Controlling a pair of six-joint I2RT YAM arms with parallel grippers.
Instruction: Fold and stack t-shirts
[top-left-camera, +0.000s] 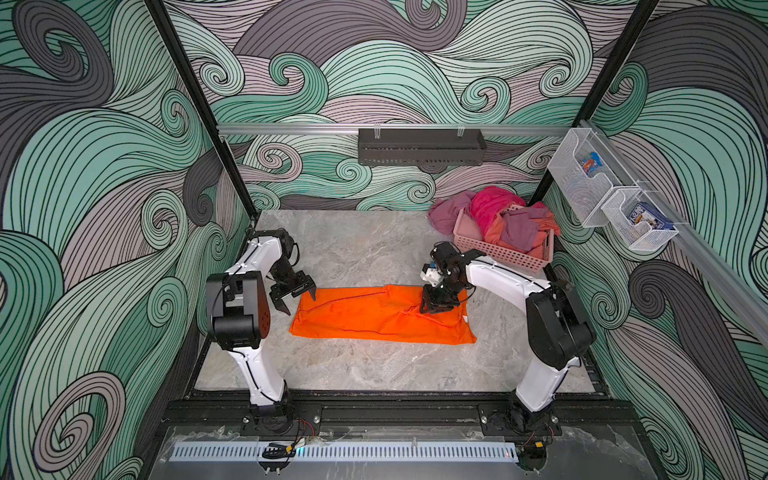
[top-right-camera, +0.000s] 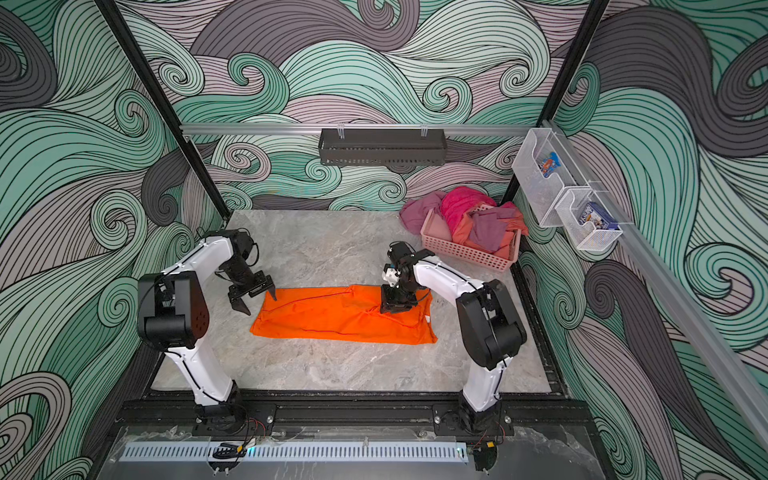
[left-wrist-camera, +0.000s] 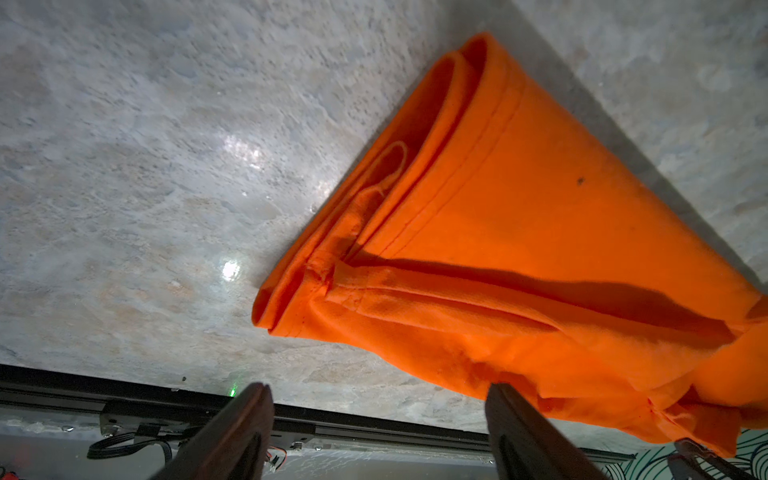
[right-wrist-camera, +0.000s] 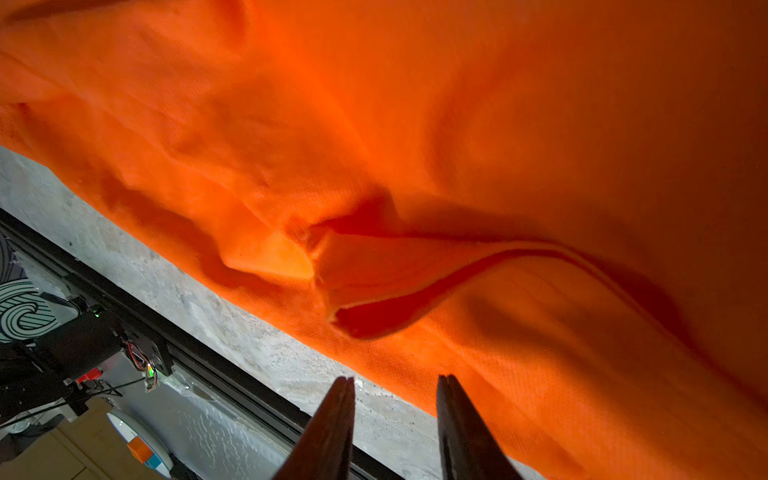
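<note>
An orange t-shirt (top-left-camera: 352, 314) lies as a long, narrow folded strip across the middle of the table. In the left wrist view its layered end (left-wrist-camera: 448, 160) shows stacked folds and hem edges. My left gripper hovers by the strip's left end, open and empty. Over the right part of the shirt stands my right gripper, its fingers part open with a gap between the tips and no cloth caught. A raised fold (right-wrist-camera: 384, 280) of the shirt sticks up just ahead of those fingertips. Whether the tips touch the cloth is unclear.
At the back right a pink basket (top-left-camera: 504, 254) is heaped with pink, mauve and coral garments (top-left-camera: 493, 209). White wire bins (top-left-camera: 584, 172) hang on the right rail. Bare table (top-left-camera: 344, 240) lies behind the shirt and along its front.
</note>
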